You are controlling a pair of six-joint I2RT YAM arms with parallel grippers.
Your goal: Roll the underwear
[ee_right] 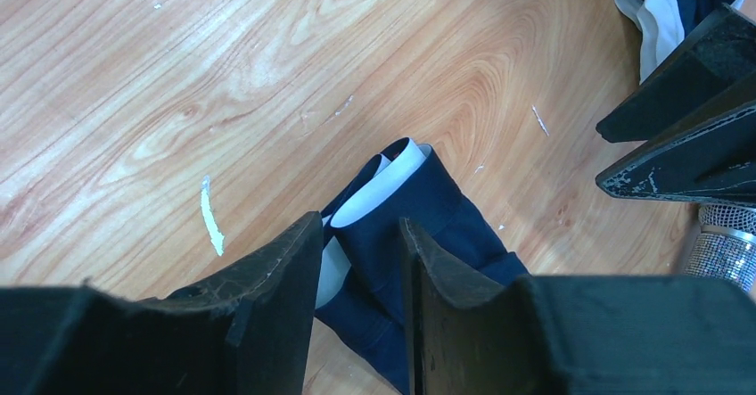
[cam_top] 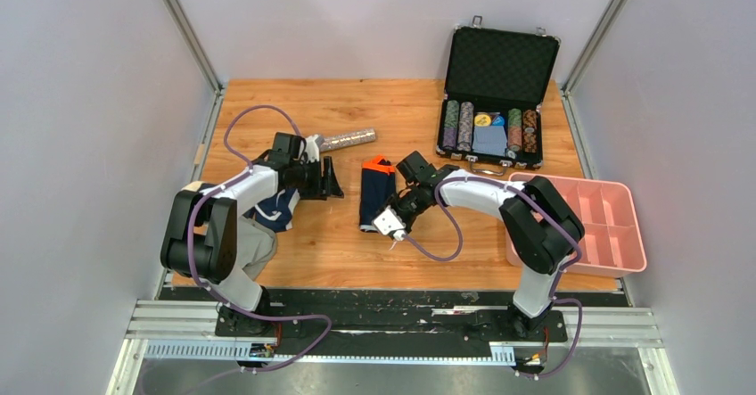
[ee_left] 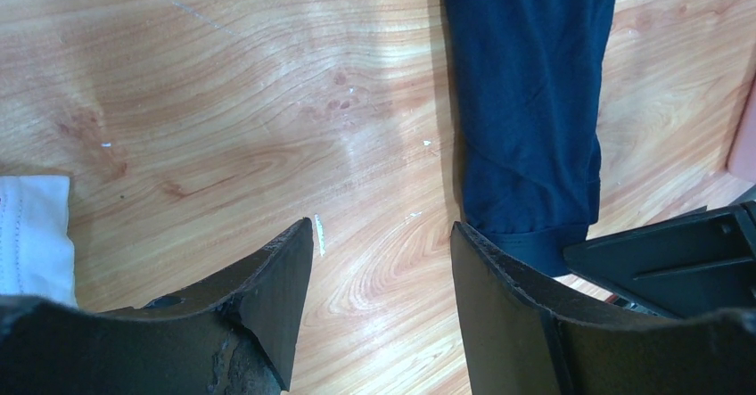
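Dark navy underwear (cam_top: pixel 374 194) with an orange band lies folded lengthwise on the wooden table, mid-front; in the right wrist view its near end (ee_right: pixel 401 199) shows white inner edging. My left gripper (cam_top: pixel 328 181) hangs left of it, open and empty, the underwear beyond its fingertips in the left wrist view (ee_left: pixel 526 127). My right gripper is over the near end of the underwear, fingers part open on either side of the folded fabric; whether they touch it I cannot tell.
More clothing (cam_top: pixel 272 212) lies at the left, a patterned cylinder (cam_top: pixel 352 139) behind, a chip case (cam_top: pixel 488 136) back right, a pink divided bin (cam_top: pixel 606 217) at right. Free table lies in front of the underwear.
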